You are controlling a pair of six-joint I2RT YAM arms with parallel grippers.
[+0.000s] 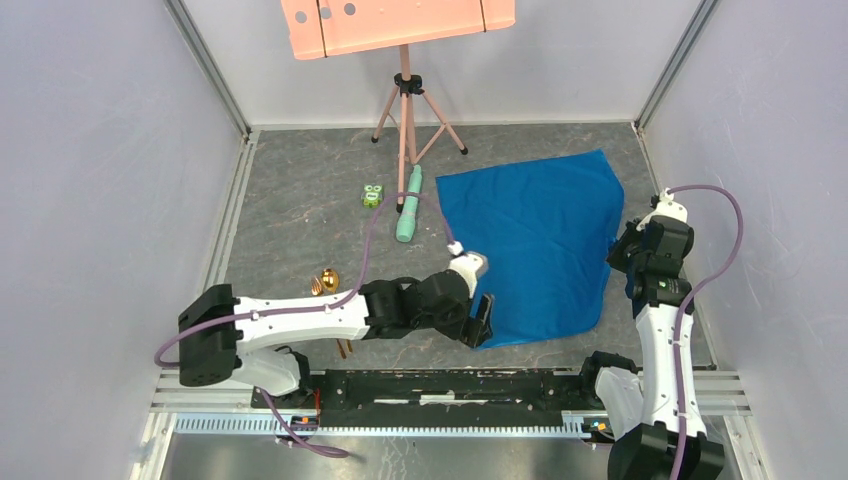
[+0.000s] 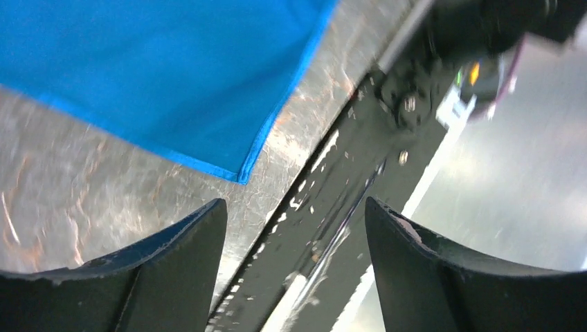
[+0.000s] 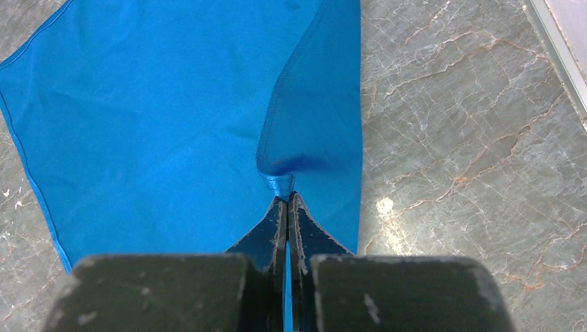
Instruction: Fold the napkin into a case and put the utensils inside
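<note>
The blue napkin (image 1: 535,245) lies spread on the floor in the top view, its right edge lifted. My right gripper is shut on a hemmed corner of it, and that edge curls up over the cloth below. Above the napkin's near left corner (image 2: 232,166) hangs my left gripper, open with nothing between its fingers; the corner lies flat, apart from them. A gold spoon (image 1: 330,279) and a fork (image 1: 317,286) rest left of the napkin, their handles partly hidden by the left arm.
A green bottle (image 1: 409,205) and a small green cube (image 1: 372,196) stand beyond the left arm, close to the tripod (image 1: 404,110). A black rail (image 1: 450,385) runs along the near side. Bare floor (image 1: 290,200) is free at the left.
</note>
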